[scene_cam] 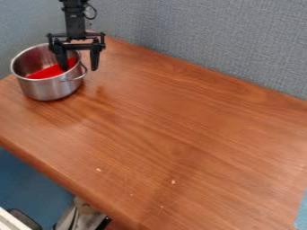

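Note:
A stainless steel pot (48, 86) with side handles stands near the left edge of the wooden table, with something red (48, 71) inside it. My black gripper (78, 63) hangs over the pot's back right side, its fingers spread apart, one down inside the pot and the other outside the rim. Whether anything is between the fingertips is hard to tell at this size.
The wooden table (192, 135) is clear to the right and in front. A grey padded wall (204, 45) runs along the back. Below the table's left edge are a blue floor and some equipment at the bottom left.

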